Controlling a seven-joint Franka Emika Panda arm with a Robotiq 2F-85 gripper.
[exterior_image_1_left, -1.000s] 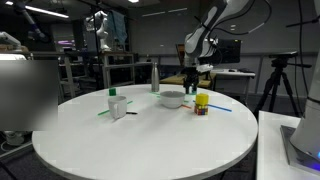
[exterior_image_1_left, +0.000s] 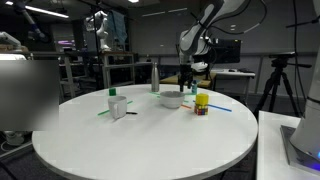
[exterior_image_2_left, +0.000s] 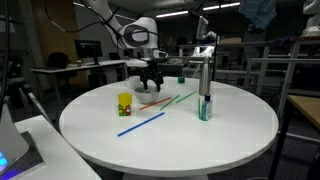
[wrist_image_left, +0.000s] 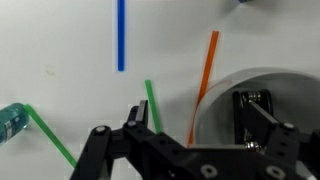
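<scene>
My gripper stands open at the grey-white bowl (wrist_image_left: 285, 80), seen from above in the wrist view. One finger shows outside the rim, over the table, and the other overlaps the bowl's inside. A ribbed black item (wrist_image_left: 262, 100) shows within the bowl beside that finger; what it is I cannot tell. The bowl's wall and a green and an orange stick on the table show between the fingers, and contact with the bowl cannot be made out. In the exterior views, the bowl (exterior_image_1_left: 172, 99) rests on the round white table (exterior_image_1_left: 150, 145), and a dark shape overlaps the bowl (exterior_image_2_left: 146, 96).
A yellow block on a many-coloured cube stands near the bowl. Blue, orange and green sticks lie around, including a blue stick (exterior_image_2_left: 141, 124). A small bottle (exterior_image_2_left: 205, 108) and a tall metal bottle (exterior_image_2_left: 206, 77) are opposite. A white mug (exterior_image_1_left: 117, 106) stands apart. The table's front is clear.
The dark shape behind and above the bowl looks slightly shifted to the left. The bowl, yellow block, mug and sticks have stayed in place.
</scene>
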